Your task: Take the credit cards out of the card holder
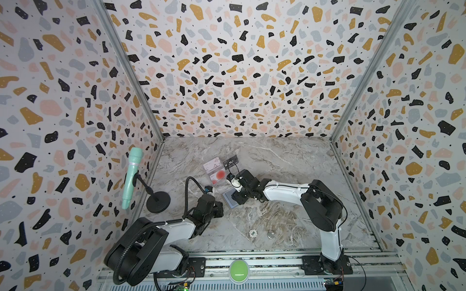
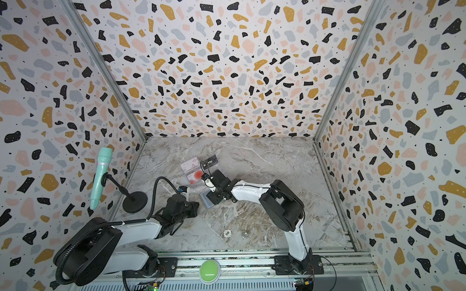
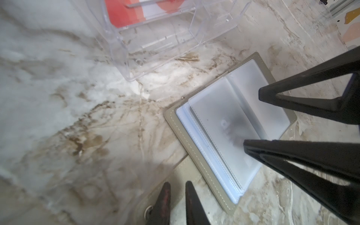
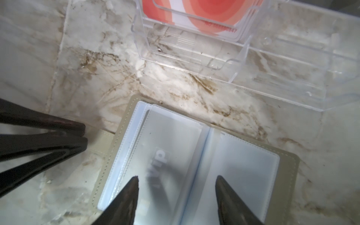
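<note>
The beige card holder (image 4: 290, 176) lies open on the marble table, with frosted clear sleeves and a strap (image 3: 180, 176) at one side. Faint white "VIP" letters (image 4: 154, 168) show at its left sleeve. In the right wrist view my right gripper is open over the sleeves, its fingers (image 4: 125, 200) wide apart with no card visibly held. My left gripper is at the strap, a narrow gap between its fingertips; whether they touch the strap is unclear. From above, the right gripper partly covers the holder (image 1: 230, 199).
Just behind the holder stands a clear divided tray (image 4: 285, 78) holding a red card (image 4: 210, 15), a pale pink card (image 1: 211, 165) and a dark card (image 1: 231, 161). A lamp-like stand (image 1: 158, 201) is at the left. The right side of the table is clear.
</note>
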